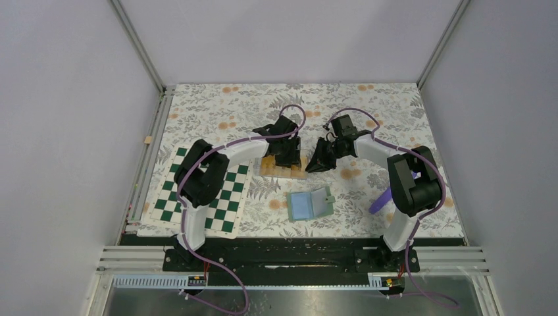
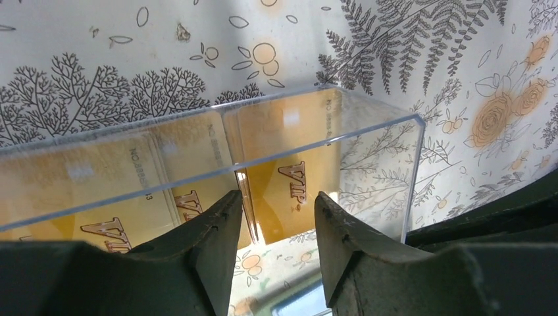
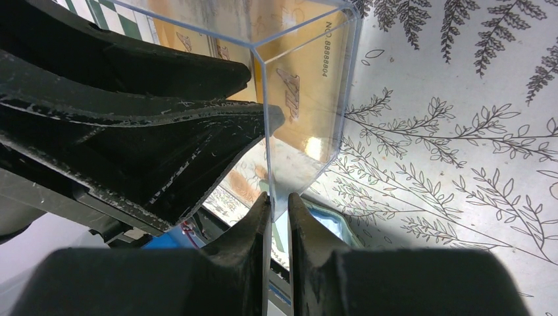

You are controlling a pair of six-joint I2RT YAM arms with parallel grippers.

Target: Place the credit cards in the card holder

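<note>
A clear card holder (image 2: 378, 122) lies in the middle of the table with several gold cards (image 2: 296, 187) in it, one beside another. My left gripper (image 1: 289, 158) is over the holder, fingers apart at the rightmost card in the left wrist view, with nothing visible held. My right gripper (image 1: 317, 163) is at the holder's right end, shut on its clear end wall (image 3: 268, 164). In the right wrist view the left gripper's black fingers (image 3: 217, 118) stand just behind that wall. The cards are partly hidden by the left gripper in the top view.
A green-edged pad with blue panel (image 1: 301, 205) lies in front of the holder. A checkered board (image 1: 224, 210) lies at the left, a purple object (image 1: 380, 201) at the right under the arm. The back of the table is clear.
</note>
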